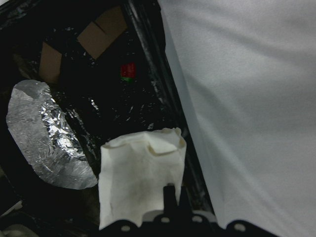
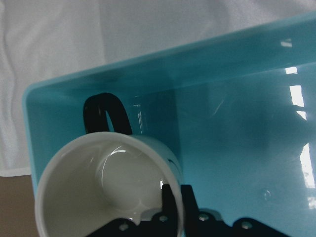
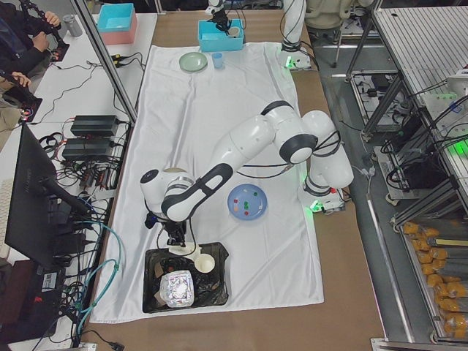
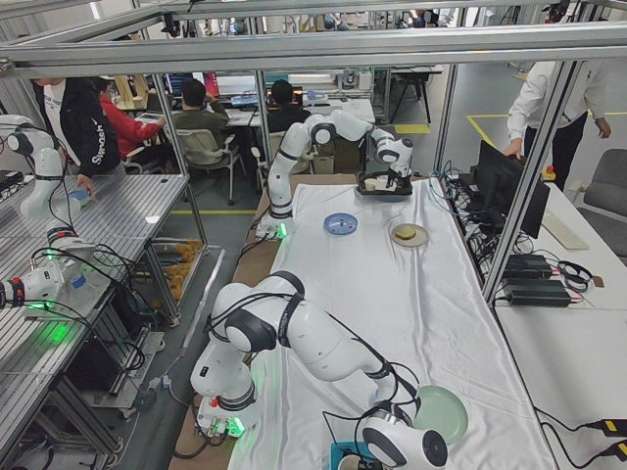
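My left gripper is shut on a folded white paper bag (image 1: 138,175), held over the black tray (image 3: 219,289) at the near end in the camera left view; foil packaging (image 1: 47,128) and cardboard scraps lie in the tray. My right gripper is shut on the rim of a white mug (image 2: 98,182) with a black handle, which is inside the blue bin (image 2: 237,138).
A blue plate (image 3: 247,202) with small pieces lies in front of the left arm. A green plate (image 3: 193,62) and blue cup (image 3: 218,60) stand near the bin. The cloth's middle is largely clear.
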